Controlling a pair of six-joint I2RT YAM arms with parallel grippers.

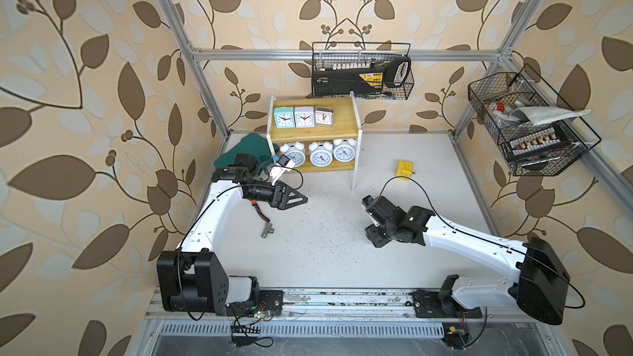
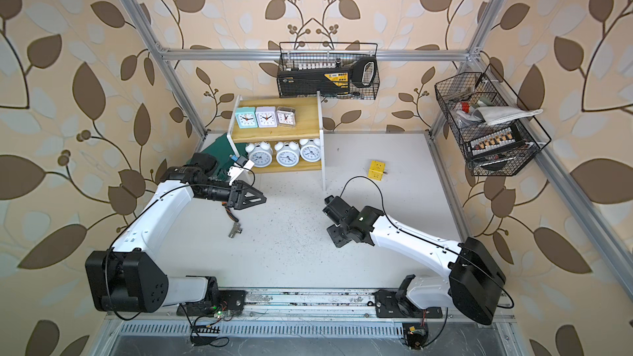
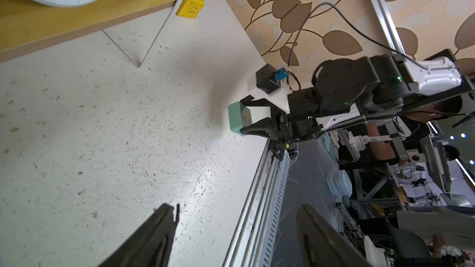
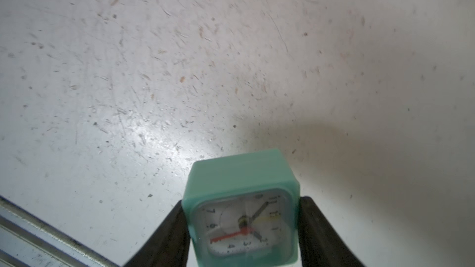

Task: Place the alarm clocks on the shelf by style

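Note:
A mint-green square clock [image 4: 242,173] sits between the two fingers of my right gripper, which is shut on it. Its dial faces back toward the camera in the right wrist view, and the left wrist view shows its green side too. From above, the gripper hides it. My left gripper [image 1: 304,200] stands in front of the shelf [image 1: 346,115], fingers apart and nothing between them. On the top board stand a mint square clock [image 1: 284,118], a lilac one [image 1: 304,117] and a dusky pink one [image 1: 323,116]. Below are round white twin-bell clocks [image 1: 321,153] in a row.
Free room shows on the top board right of the pink clock. A yellow cube [image 1: 405,170] lies right of the shelf. Green cloth [image 1: 245,149] and a small metal piece with a cable [image 1: 267,230] lie on the left. The middle table is clear.

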